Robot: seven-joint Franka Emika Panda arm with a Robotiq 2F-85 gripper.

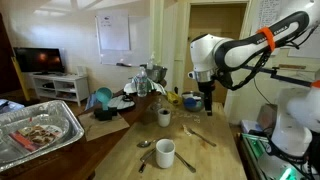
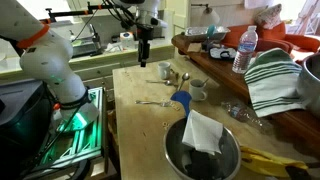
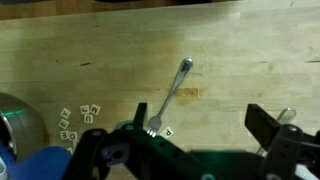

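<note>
Above the wooden table my gripper stands open, its two black fingers apart and nothing between them. In the wrist view a metal fork [image 3: 172,92] lies on the wood, tines pointing down toward the left finger. Part of another metal utensil [image 3: 285,118] shows beside the right finger. Exterior view 1 has the gripper [image 1: 208,106] over the table's right part. A white mug [image 1: 165,155] stands at the near side, a second mug [image 1: 164,117] farther back. The fork [image 2: 155,103] lies well apart from both mugs.
Small letter tiles [image 3: 68,124] lie beside a metal pot [image 3: 22,125]. A blue utensil [image 2: 181,97] rests near the mugs. A large pot [image 2: 180,160] holding a white cloth stands close to the second camera. A foil tray [image 1: 60,135] sits at the left.
</note>
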